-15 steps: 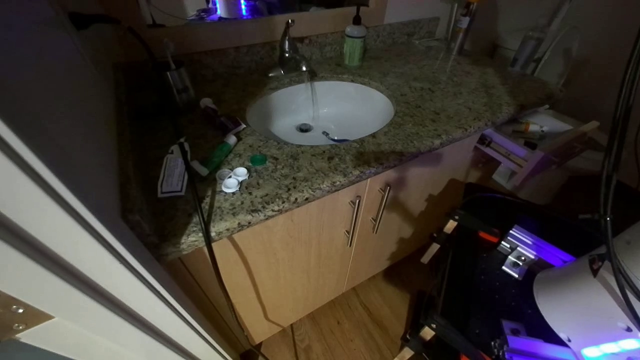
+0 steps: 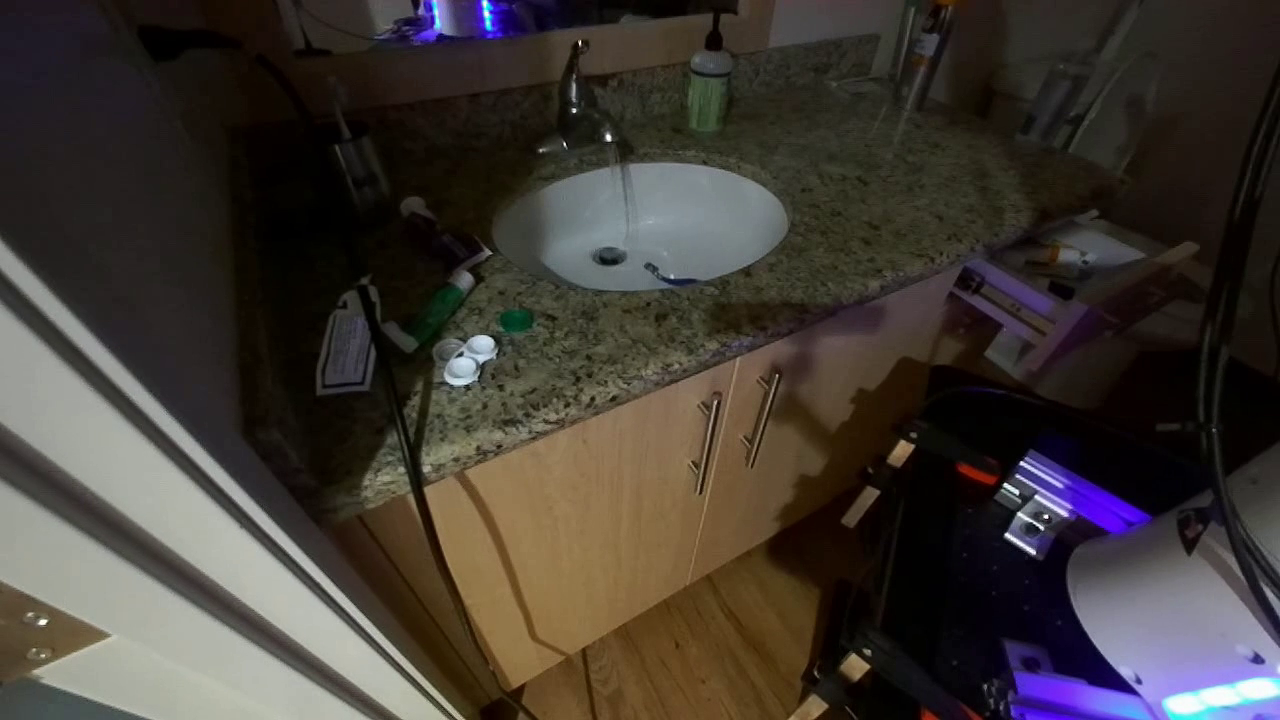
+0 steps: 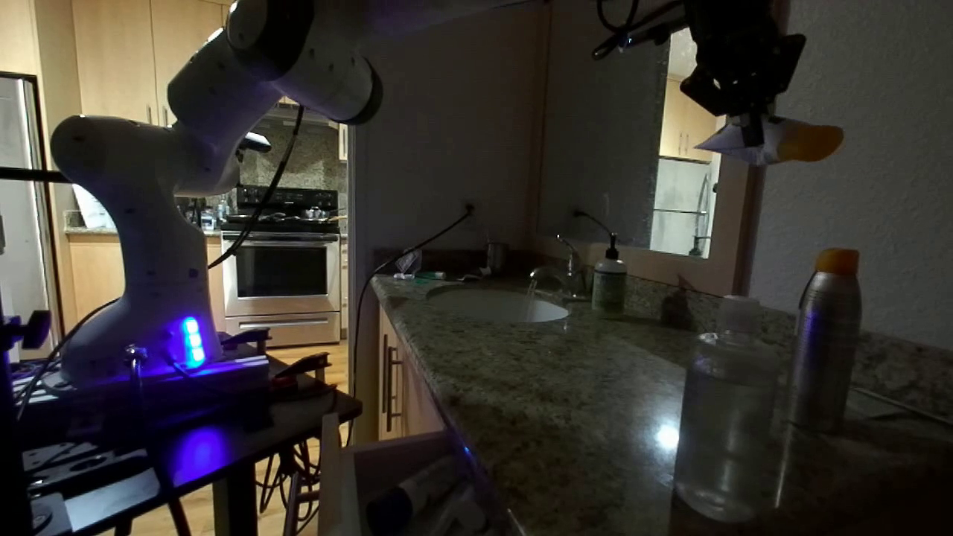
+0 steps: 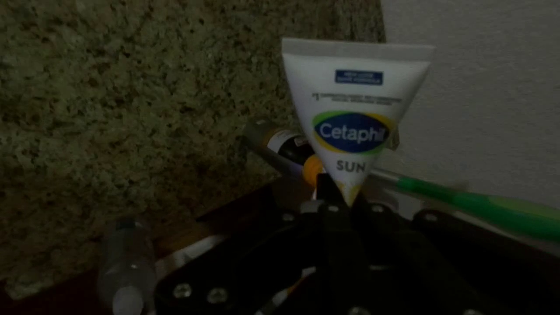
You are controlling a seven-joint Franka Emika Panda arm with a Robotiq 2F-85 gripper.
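A white Cetaphil sun cream tube (image 4: pixel 352 86) with an orange cap (image 3: pixel 811 141) hangs from my gripper (image 3: pixel 755 134), high above the far right part of the counter. The gripper is shut on the tube near its capped end. In the wrist view the printed front and flat crimped end face the camera, while the dark fingers hide the cap. My gripper is out of sight in exterior view 1.
Water runs from the faucet (image 2: pixel 579 114) into the sink (image 2: pixel 708 222), where a toothbrush (image 2: pixel 669 276) lies. A clear bottle (image 3: pixel 725 429) and a silver bottle (image 3: pixel 826 348) stand on the counter (image 3: pixel 572 384). Below its front edge, a drawer (image 2: pixel 1110 300) is pulled out with items inside.
In exterior view 1 the hanging black cables at the right edge have shifted slightly. The counter, sink and drawer look the same.
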